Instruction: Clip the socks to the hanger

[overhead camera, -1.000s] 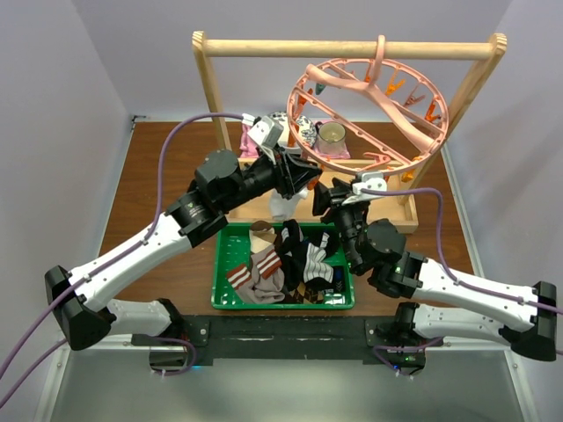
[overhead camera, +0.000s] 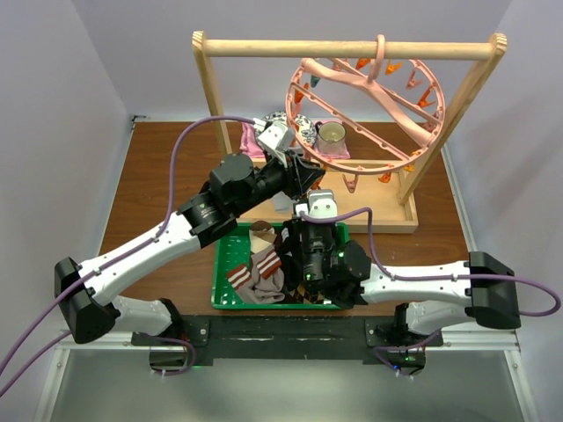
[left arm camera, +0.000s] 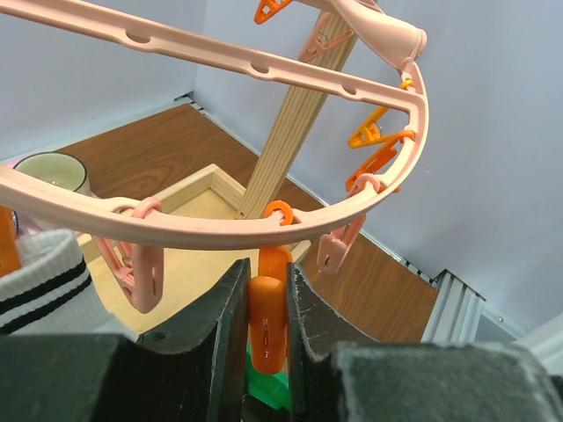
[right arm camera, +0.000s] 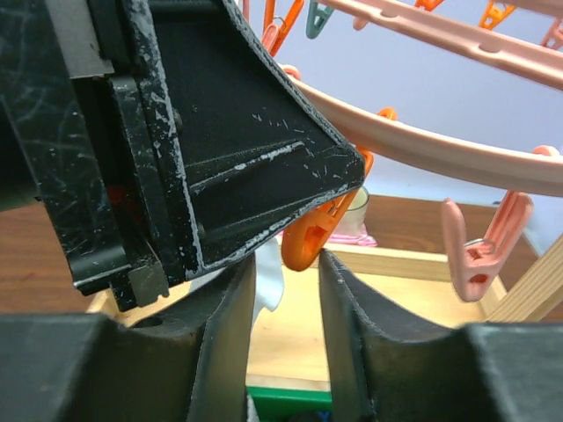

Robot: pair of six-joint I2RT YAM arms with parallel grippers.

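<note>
The pink round hanger [overhead camera: 378,97] hangs from the wooden rack, clips around its rim. My left gripper is shut on an orange clip [left arm camera: 273,259] on the near rim. A white striped sock [left arm camera: 44,286] shows at the left of the left wrist view, below the rim. My right gripper is just below that rim; the orange clip [right arm camera: 308,237] is over its fingertips, with the left gripper's black body beside it. Whether anything is between the right fingers is unclear.
A green tray [overhead camera: 230,264] of socks sits below both arms. A wooden box [overhead camera: 400,211] stands under the hanger, a cup [overhead camera: 331,134] behind it. The side walls are close.
My right gripper has swung left and down from below the hanger's lower left toward a spot under the left gripper. The left arm has shifted slightly.
</note>
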